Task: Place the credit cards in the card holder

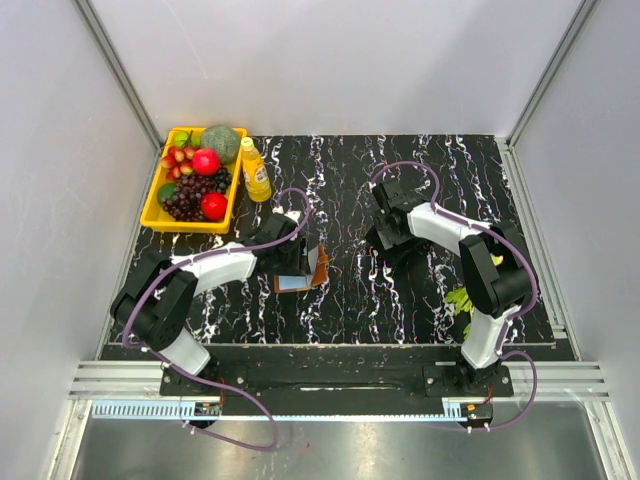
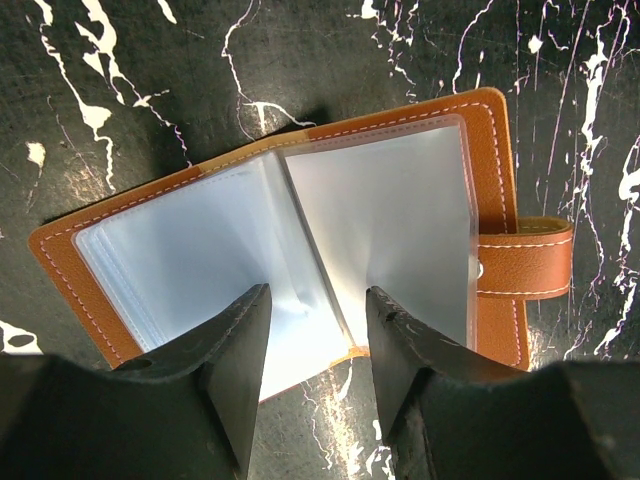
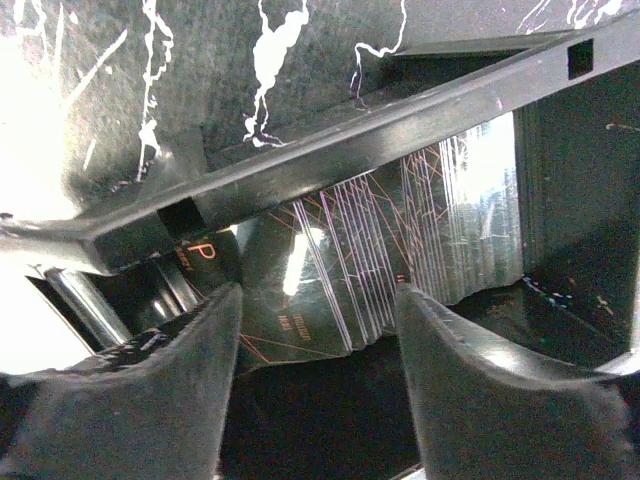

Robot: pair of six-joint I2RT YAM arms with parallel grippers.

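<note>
The brown card holder lies open on the table, partly under my left gripper. Its clear sleeves and strap show in the left wrist view, where my left gripper stands part open above the sleeves, nothing between its fingers. In the right wrist view several dark, glossy cards with thin coloured lines lie overlapping in a black stand, partly behind its front bar. Over those cards, at their lower edge, the fingers of my open right gripper stand apart; whether they touch the cards I cannot tell.
At the back left are a yellow basket of fruit and an upright yellow bottle. Something yellow-green lies beside the right arm. Bare table separates the holder from the black stand.
</note>
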